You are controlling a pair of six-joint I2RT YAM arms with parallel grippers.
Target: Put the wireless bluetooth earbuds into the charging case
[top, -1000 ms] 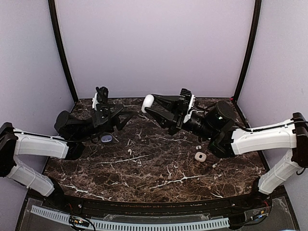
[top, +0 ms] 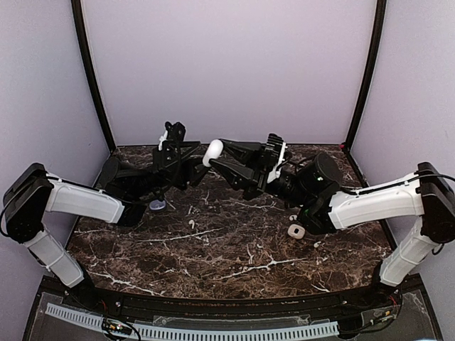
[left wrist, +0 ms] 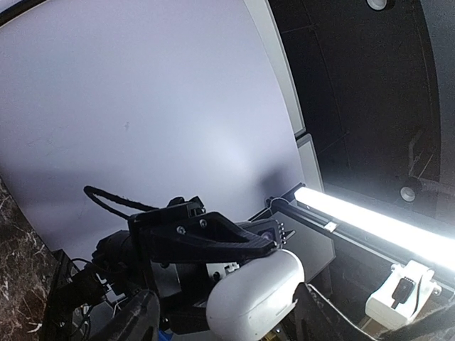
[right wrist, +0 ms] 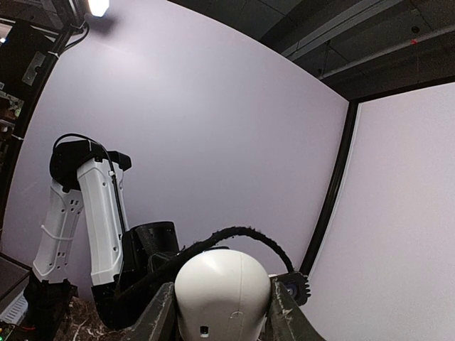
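Note:
A white, rounded charging case (top: 212,152) is held in the air above the table by my right gripper (top: 217,152), which is shut on it. The right wrist view shows the case (right wrist: 222,295) squeezed between both fingers. Facing it from the left, my left gripper (top: 202,162) is open. Its two fingers (left wrist: 142,318) stand either side of the case (left wrist: 256,295) in the left wrist view; contact cannot be made out. Two small white pieces, which look like the earbuds, lie on the table: one at left (top: 191,223), another at right (top: 316,244).
A white square piece with a dark centre (top: 296,231) lies under the right arm, a smaller white bit (top: 293,217) beside it. A blue-and-white object (top: 157,204) lies below the left gripper. The front middle of the marble table (top: 213,259) is clear.
My left arm has moved right and slightly up, bringing its open fingers close to the case. The right gripper, still holding the case, has shifted slightly left.

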